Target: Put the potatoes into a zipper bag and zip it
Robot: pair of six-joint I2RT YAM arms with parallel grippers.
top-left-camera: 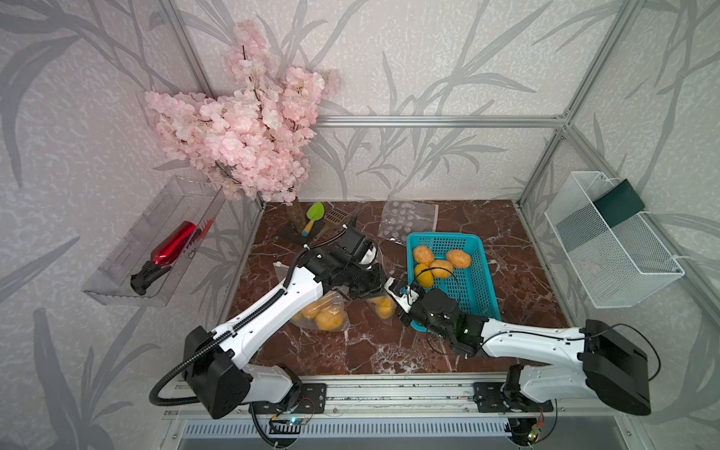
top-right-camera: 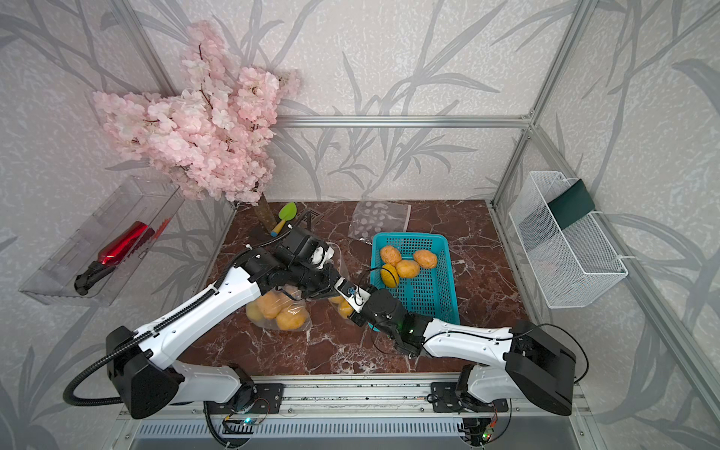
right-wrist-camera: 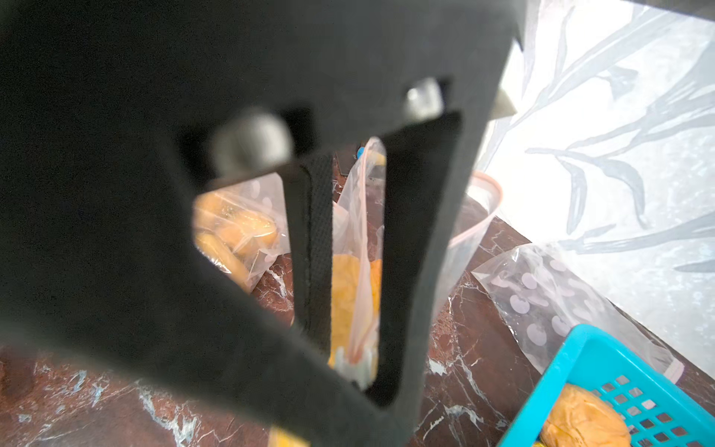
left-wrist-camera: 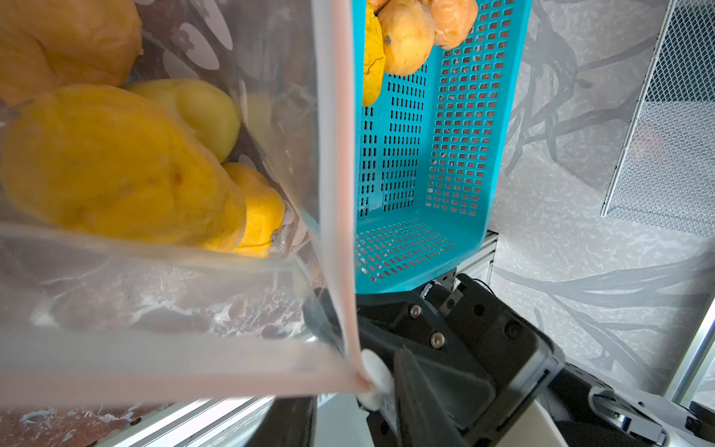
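The open zipper bag [left-wrist-camera: 339, 186] stands between my grippers, its pink-edged mouth apart. Several yellow potatoes [left-wrist-camera: 149, 171] lie inside it. A small white slider [left-wrist-camera: 376, 380] sits at the corner of its rim. My left gripper is open at that corner, its fingers to either side of the slider. From the right comes my right gripper [top-left-camera: 395, 291], shut, with its tip against the bag's side below the rim; whether plastic is pinched there is hidden. A dark gripper part fills much of the right wrist view, the slider [right-wrist-camera: 361, 365] showing through its gap.
A blue basket [top-left-camera: 480, 277] holding several potatoes [top-left-camera: 442, 267] is close behind the right gripper. Another bag of potatoes [top-left-camera: 328, 316] lies under the left arm. An empty clear bag [top-left-camera: 408, 219] rests at the back. The front right of the table is clear.
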